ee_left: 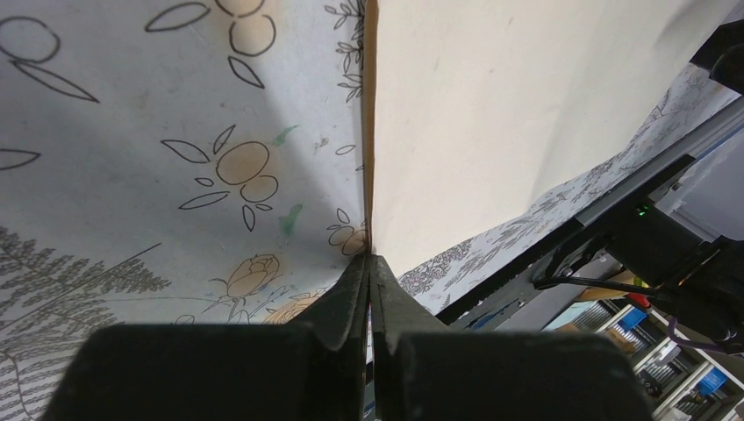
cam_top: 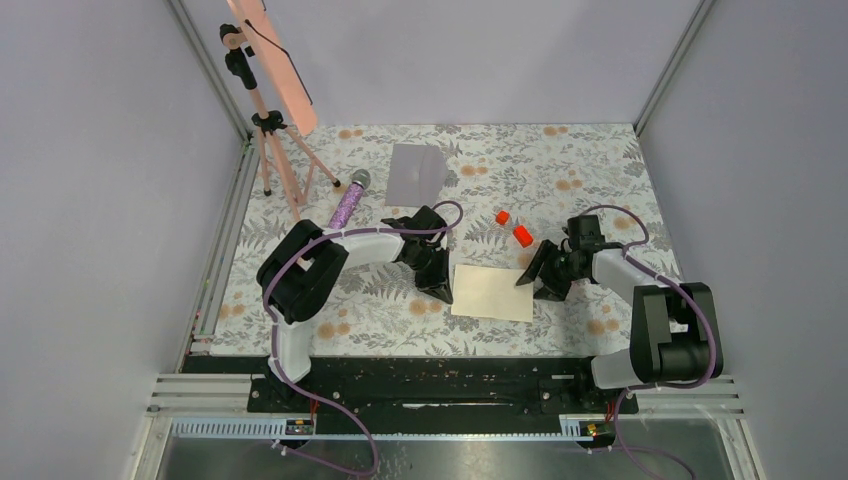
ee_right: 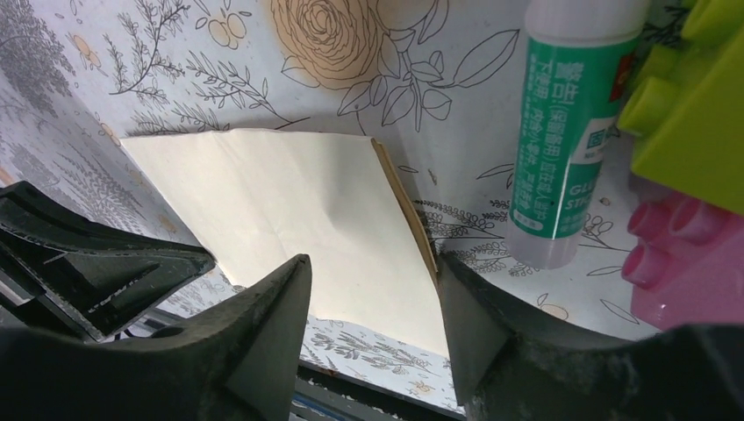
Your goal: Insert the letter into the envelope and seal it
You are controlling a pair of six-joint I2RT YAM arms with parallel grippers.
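A cream envelope (cam_top: 492, 293) lies flat between my two grippers, a thin brown edge along its side. At its left edge my left gripper is shut, with the envelope's rim running in between its fingertips. In the right wrist view my right gripper has its fingers well apart over the envelope (ee_right: 307, 210). Its right finger (ee_right: 465, 294) touches or nearly touches the brown edge. No letter shows as a separate sheet here; whether one is inside cannot be seen. A green and white glue stick (ee_right: 566, 140) lies just right of the envelope.
A grey sheet (cam_top: 415, 175) lies at the back middle, and a purple microphone (cam_top: 349, 200) is at the left near a pink tripod (cam_top: 278, 150). Two small red things (cam_top: 523, 236) sit behind the envelope. Green and pink blocks (ee_right: 702, 105) stand beside the glue stick. The back right is clear.
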